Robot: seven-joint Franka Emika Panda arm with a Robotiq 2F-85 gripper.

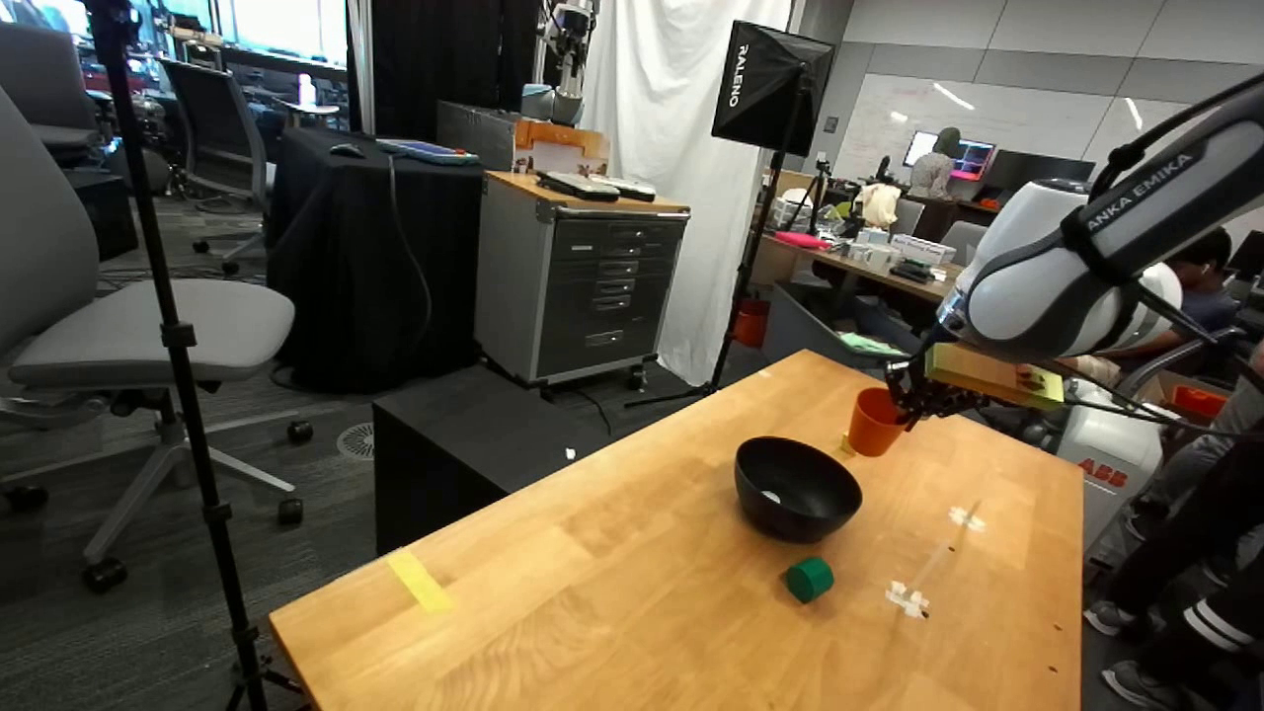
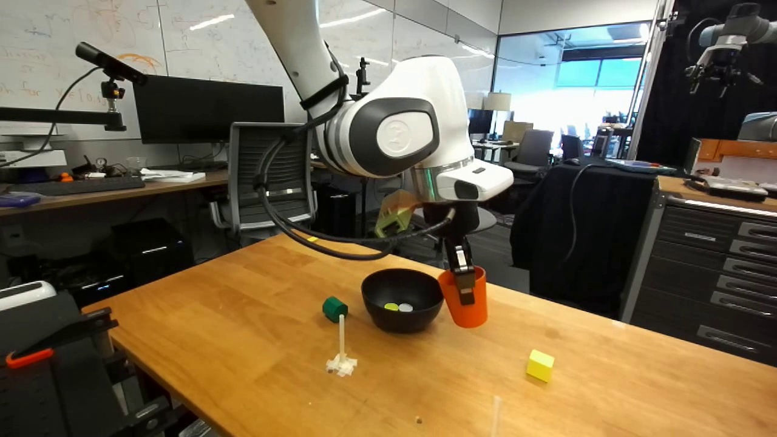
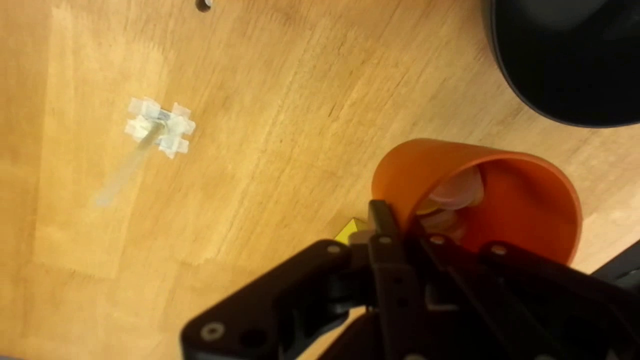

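Note:
An orange cup is gripped at its rim by my gripper, which is shut on its wall. In the wrist view the cup leans, its mouth toward the right, and several pale and yellowish pieces lie inside it. Close by the cup stands a black bowl; a yellowish and a whitish piece rest in the bottom of it. The cup appears lifted off the wooden table, tilted slightly.
A green block lies beside the bowl. On the table is also a yellow cube, partly hidden behind my fingers in the wrist view. A thin upright stick is taped down. The table's front left is bare.

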